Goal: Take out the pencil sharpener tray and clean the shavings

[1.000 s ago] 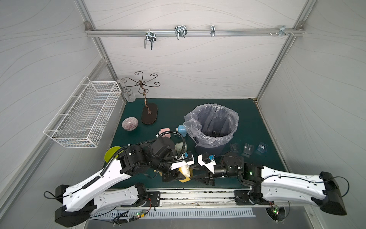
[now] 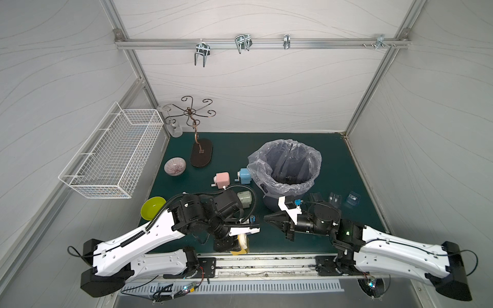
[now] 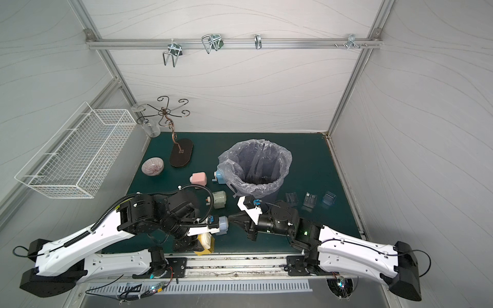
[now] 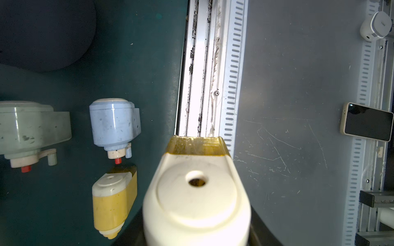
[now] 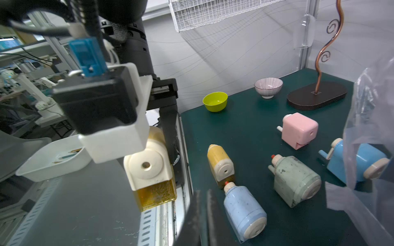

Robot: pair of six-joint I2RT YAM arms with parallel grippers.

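My left gripper (image 2: 240, 242) is shut on a cream-and-yellow sharpener (image 4: 196, 196), held above the table's front edge; its amber translucent tray (image 5: 158, 193) shows at one end, with brownish bits. My right gripper is shut, nothing visible between its fingers, a little to the right of the held sharpener. A second yellow sharpener (image 5: 217, 160) lies on the table beside a pale blue one (image 5: 242, 209), a grey-green one (image 5: 295, 180), a pink one (image 5: 298, 128) and a brighter blue one (image 5: 361, 160).
A bin lined with a plastic bag (image 2: 303, 164) stands at centre right, with several clear trays (image 2: 353, 199) right of it. A green bowl (image 2: 153, 209), striped bowl (image 2: 175, 165) and metal stand (image 2: 201, 154) are on the left. The table's back right is clear.
My right gripper has drawn away to the right and slightly up from the held sharpener. My left gripper has shifted slightly and keeps hold of it.
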